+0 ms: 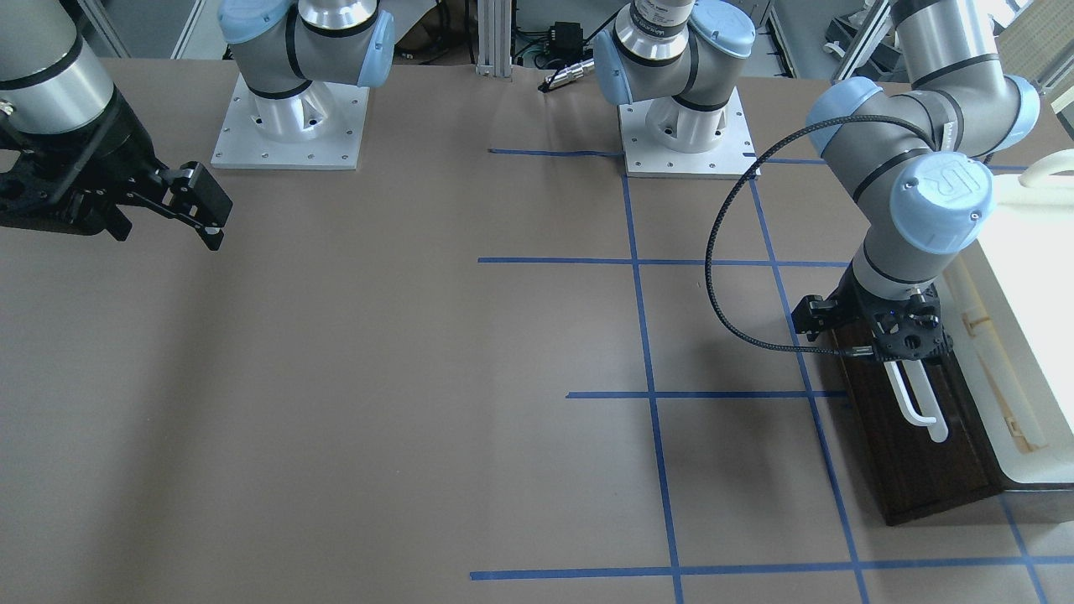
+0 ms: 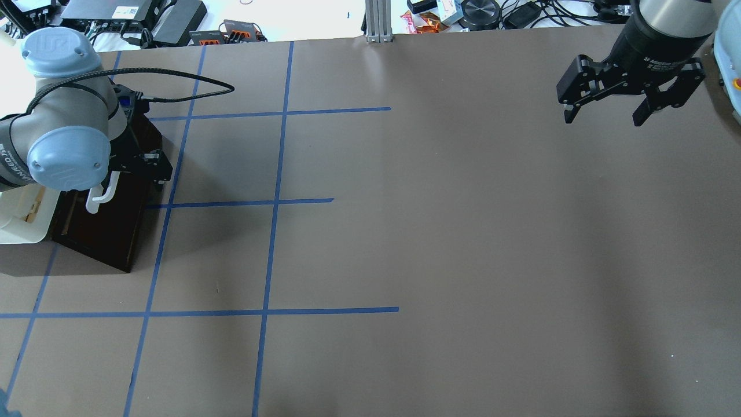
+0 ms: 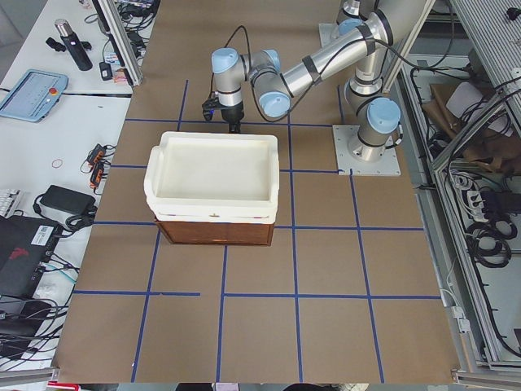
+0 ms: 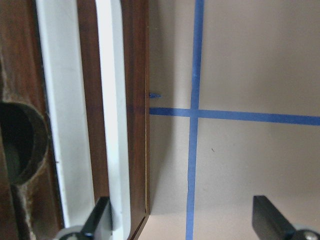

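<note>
A dark wood box (image 1: 911, 468) with a white open top stands on the right of the front view; its long white bar handle (image 4: 112, 125) runs down its wooden face in the wrist view. My gripper (image 1: 871, 322) is down at that face, at the handle. In the wrist view its fingers sit wide apart at the bottom edge: one lies against the white handle, the other (image 4: 270, 220) is over the bare taped table beside the box. Whether anything sits between them lower down is hidden.
Another arm's black gripper (image 2: 628, 97) hangs over the far side of the table. Further arm bases (image 1: 685, 161) stand at the back. The taped table between is clear.
</note>
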